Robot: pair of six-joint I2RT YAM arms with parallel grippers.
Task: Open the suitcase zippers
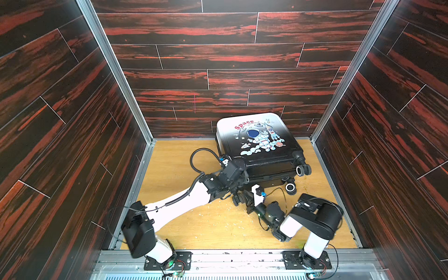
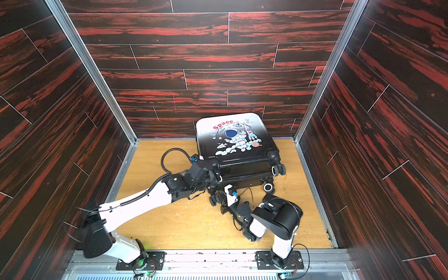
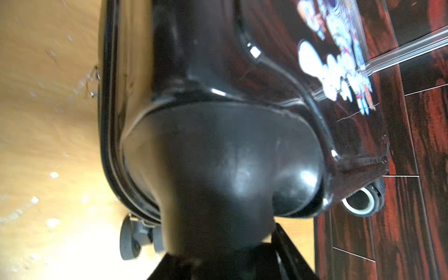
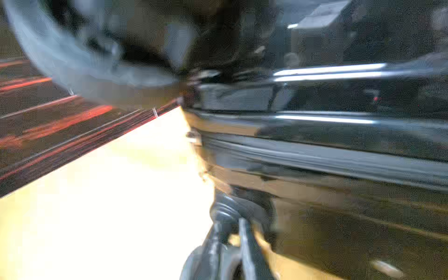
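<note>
A black suitcase (image 1: 261, 135) with an astronaut print lies toward the back of the wooden floor, wheels toward me. My left gripper (image 1: 238, 175) is shut on its front-left wheel housing (image 3: 214, 154), which fills the left wrist view. Just below it, my right gripper is at the lower wheel (image 4: 228, 210) near the front-left corner, its fingers slightly apart; the view is blurred. The zipper seam runs along the side, with small metal pieces (image 3: 92, 86) at it in the left wrist view.
Bare floor (image 1: 172, 158) is free left of the suitcase and in front. Dark wood-patterned walls (image 2: 368, 140) surround the space. Other wheels (image 1: 290, 188) stick out at the suitcase's front right.
</note>
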